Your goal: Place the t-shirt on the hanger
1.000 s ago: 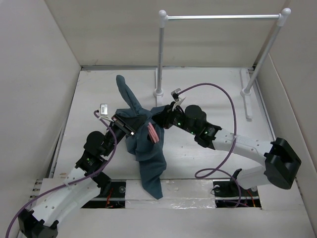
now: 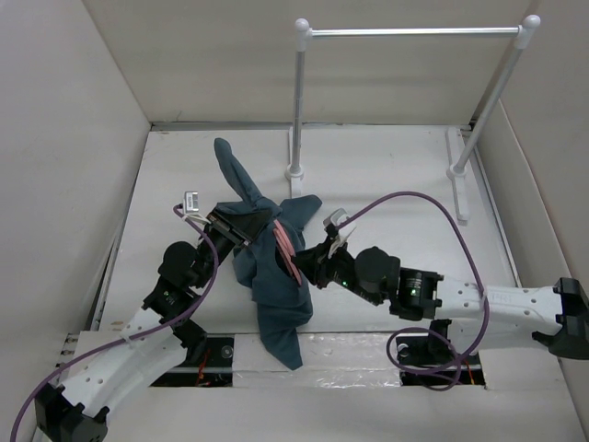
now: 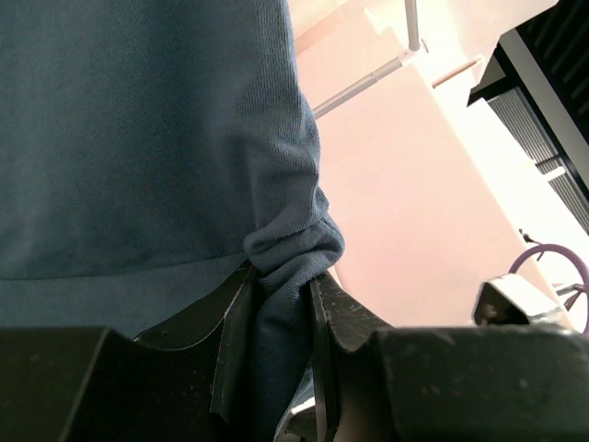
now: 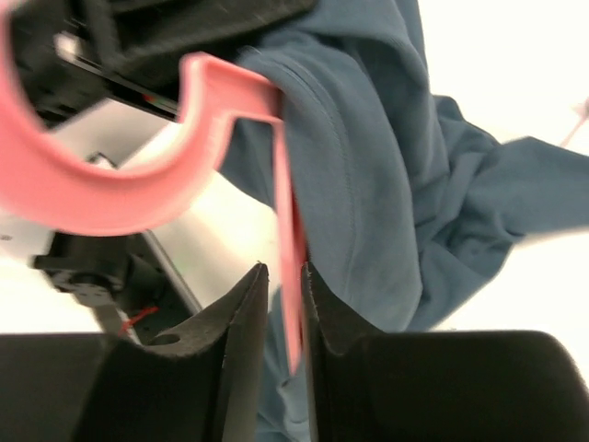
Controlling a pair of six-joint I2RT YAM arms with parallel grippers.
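Note:
The dark teal T-shirt (image 2: 276, 304) hangs bunched over the table's middle-left. My left gripper (image 2: 246, 230) is shut on its fabric; in the left wrist view a thick fold (image 3: 285, 249) runs between the fingers. A pink hanger (image 2: 285, 244) pokes out of the shirt. My right gripper (image 2: 306, 262) is at the hanger's lower part. In the right wrist view the hanger's thin pink bar (image 4: 287, 230) runs down between the fingertips of the part-open right gripper; whether they touch it is unclear.
A white rail stand (image 2: 414, 32) with two posts stands at the back and right. The table (image 2: 386, 157) is bare under the rail. Side walls enclose the space.
My right gripper has moved toward the front and a little right from the shirt's upper right to the hanger's lower part. More of the hanger shows than a second ago. The left gripper has barely moved.

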